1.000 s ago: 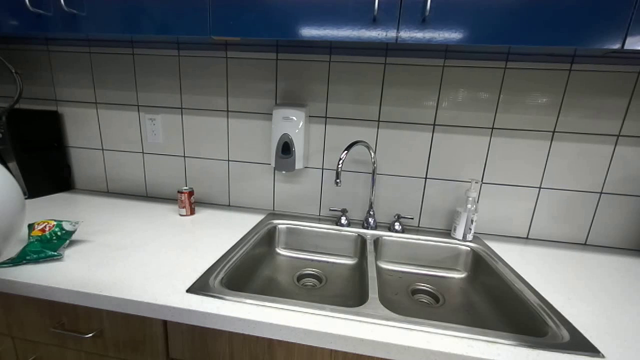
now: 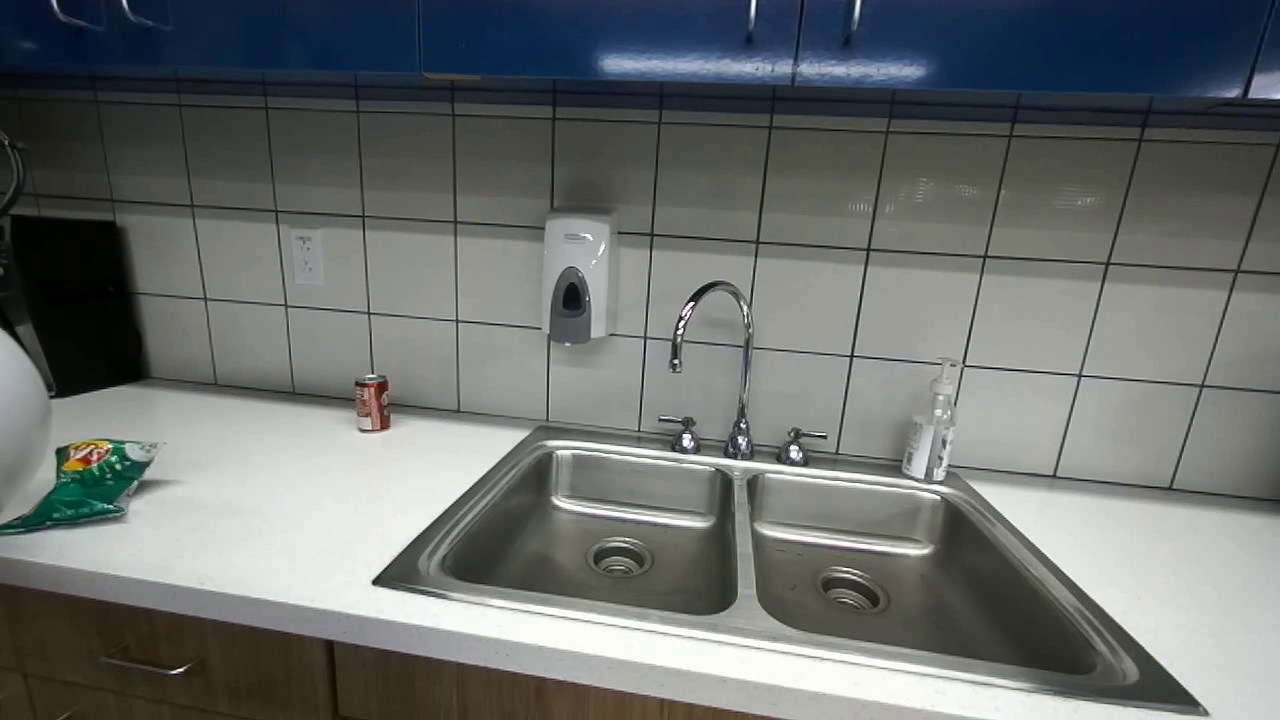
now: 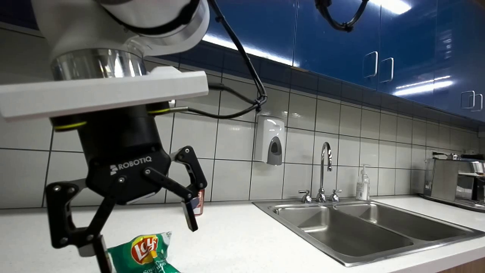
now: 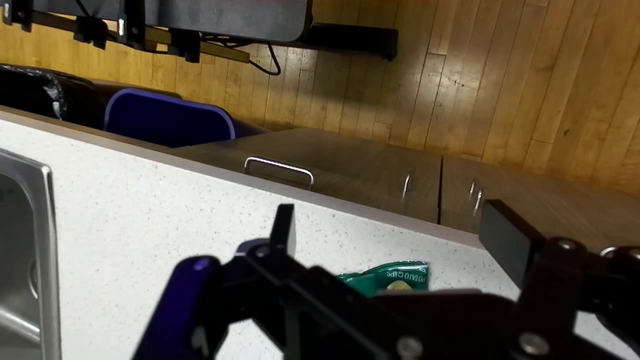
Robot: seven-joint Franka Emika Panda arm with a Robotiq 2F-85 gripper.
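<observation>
A green Lay's chip bag [image 3: 138,254] lies on the white counter, left of the sink; its front edge is cut off in exterior view 2. In exterior view 1 the same bag [image 2: 96,480] rests close to the counter's left end, partly behind a white rounded part. My gripper [image 3: 150,236] hangs open over the counter with its fingers wide apart and nothing held. From the wrist, a strip of the bag [image 4: 396,276] shows between the spread fingers, the rest hidden by the gripper's linkage. A red soda can [image 2: 372,403] stands upright near the tiled wall.
The steel double sink [image 2: 744,600] takes up the counter's middle, with a tall faucet [image 2: 740,372] behind it. A clear pump bottle [image 2: 931,432] stands at its back right corner. Bare counter [image 2: 288,504] lies between bag and sink.
In exterior view 1, the dark cable at the far left edge has shifted left and slightly down. The bag, the can and the white rounded part look unmoved.
</observation>
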